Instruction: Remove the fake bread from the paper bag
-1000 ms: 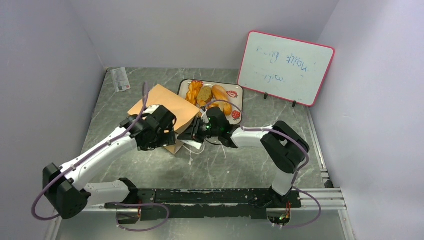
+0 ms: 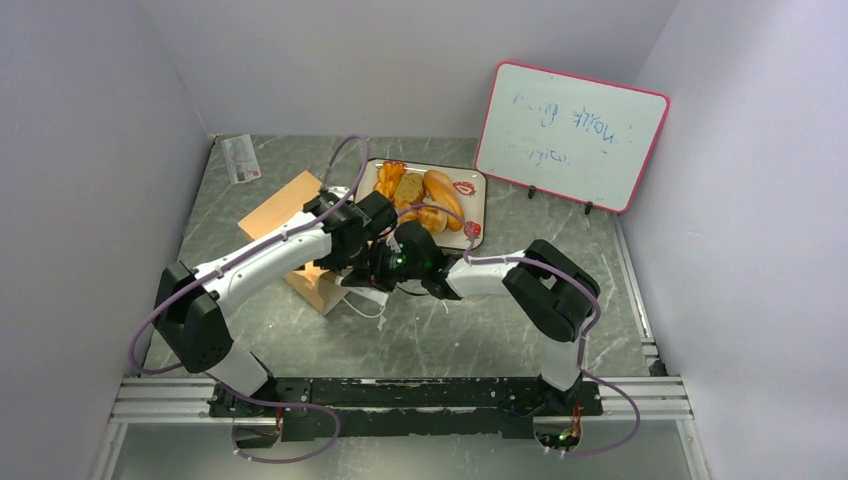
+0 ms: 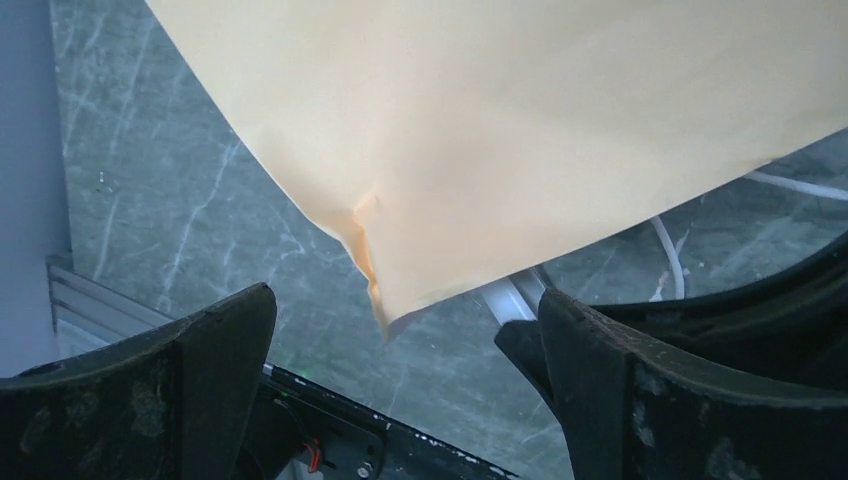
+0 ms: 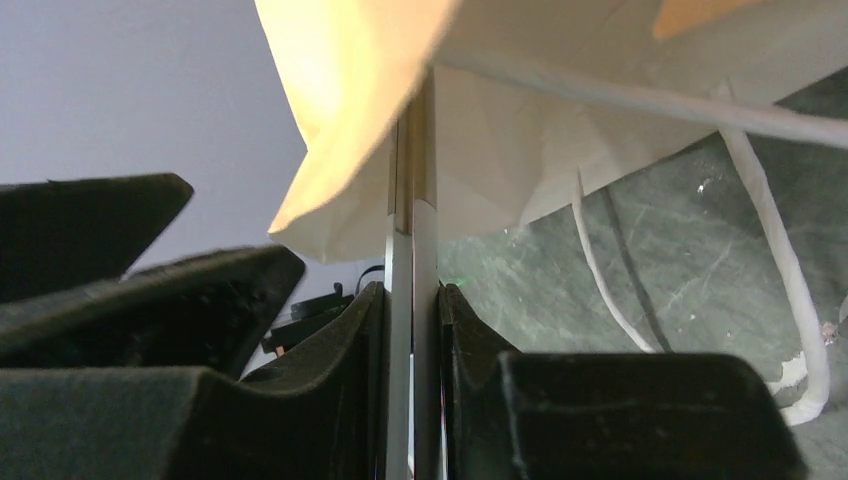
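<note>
The tan paper bag (image 2: 285, 205) lies on the left side of the table, largely hidden by my left arm in the top view. Above its corner, my left gripper is open, with the bag's paper (image 3: 480, 170) showing beyond and between the fingers. My right gripper is at the bag's lower edge. Its fingers stand close together with narrow silvery strips (image 4: 425, 240) between them; whether they pinch the bag is unclear. Fake bread pieces (image 2: 440, 195) rest on the tray (image 2: 479, 212). The inside of the bag cannot be seen.
White bag handles (image 4: 765, 190) hang loose near my right gripper. A whiteboard (image 2: 570, 135) leans at the back right, and a small packet (image 2: 241, 158) lies at the back left. The table's front right is clear.
My left arm has swung right and toward the back over the bag, close to my right gripper. The bag and my right gripper have shifted slightly left. The bread on the tray has stayed put.
</note>
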